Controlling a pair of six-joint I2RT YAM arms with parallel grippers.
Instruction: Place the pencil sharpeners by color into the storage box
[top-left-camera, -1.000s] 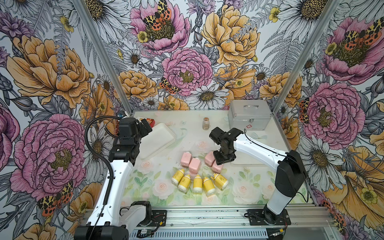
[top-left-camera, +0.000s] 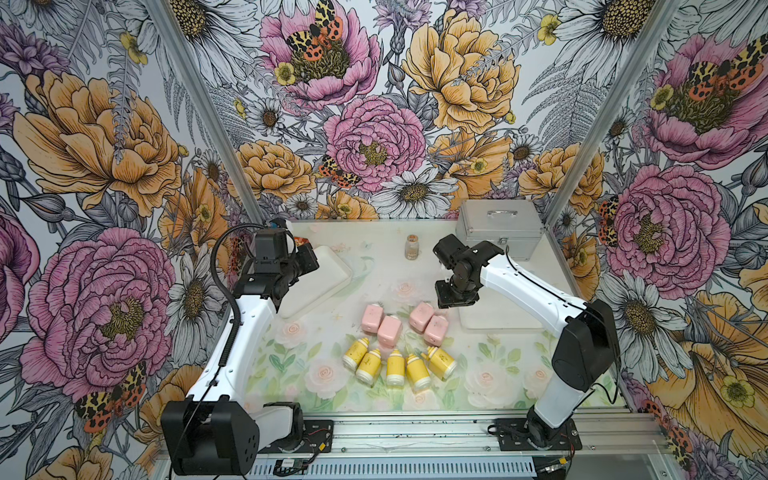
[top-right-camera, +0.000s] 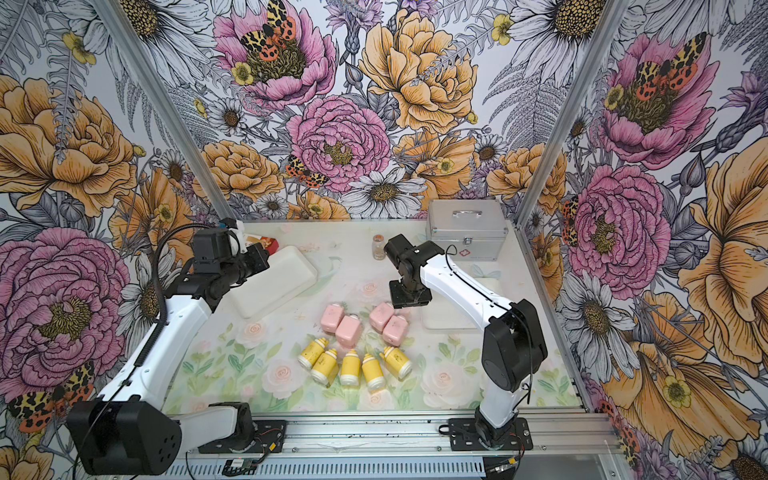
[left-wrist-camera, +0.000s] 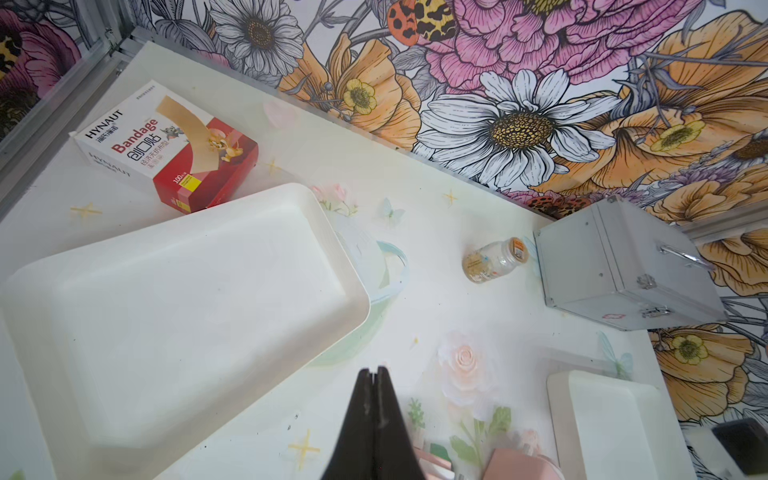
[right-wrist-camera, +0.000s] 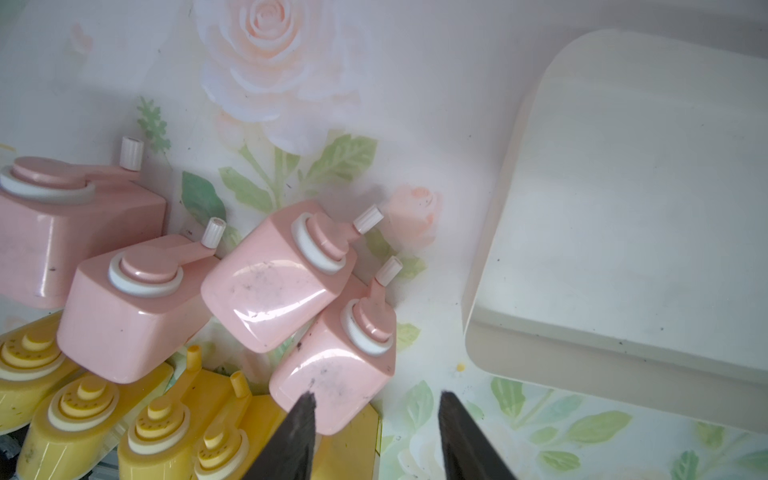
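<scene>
Four pink sharpeners (right-wrist-camera: 272, 280) and several yellow sharpeners (top-left-camera: 394, 368) lie grouped at the table's front middle, outside the two white boxes. My left gripper is shut with nothing between its fingers, raised at the left beside the left white storage box (left-wrist-camera: 184, 312). My right gripper is open above the right end of the pink group, beside the right white box (right-wrist-camera: 616, 216), with nothing held. Both boxes look empty in the wrist views.
A red-and-white bandage box (left-wrist-camera: 164, 148) is at the back left. A small glass jar (left-wrist-camera: 492, 260) stands at the back, left of a silver metal case (left-wrist-camera: 628, 264). The middle rear of the table is fairly clear.
My left arm has moved and turned slightly rightward. My right gripper has risen and shifted a little right, uncovering more of the pink sharpeners. The sharpeners have not visibly moved.
</scene>
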